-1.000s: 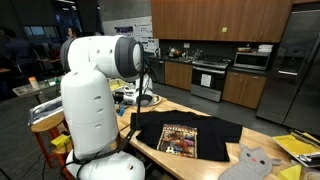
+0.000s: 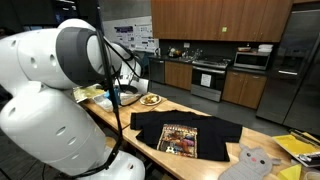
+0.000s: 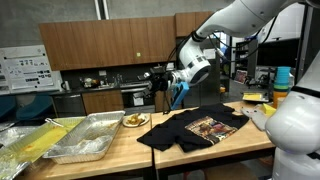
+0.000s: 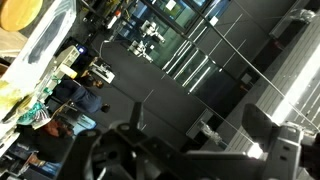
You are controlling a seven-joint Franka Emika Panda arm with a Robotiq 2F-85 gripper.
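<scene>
In the wrist view my gripper stands open, its two dark fingertips wide apart with only the far room between them. In exterior view 2 the gripper (image 3: 163, 92) hangs at the end of the arm above the table, clear of the black cloth (image 3: 178, 137). That cloth is spread over the wooden table, and a colourful printed sheet (image 2: 178, 140) lies on it. A plate of food (image 3: 136, 120) sits toward the table's far side, next to a silver foil tray (image 3: 88, 138).
A grey animal-shaped mat (image 2: 252, 163) lies near the table's front right, with yellow items (image 2: 298, 145) beyond it. A stack of blue, green and orange cups stands by the arm's base. Bare wood (image 3: 115, 163) shows in front of the tray.
The arm has swung in exterior view 1, its upper links now larger and nearer the camera, with the forearm reaching over the table's left end. The cloth and printed sheet have stayed put.
</scene>
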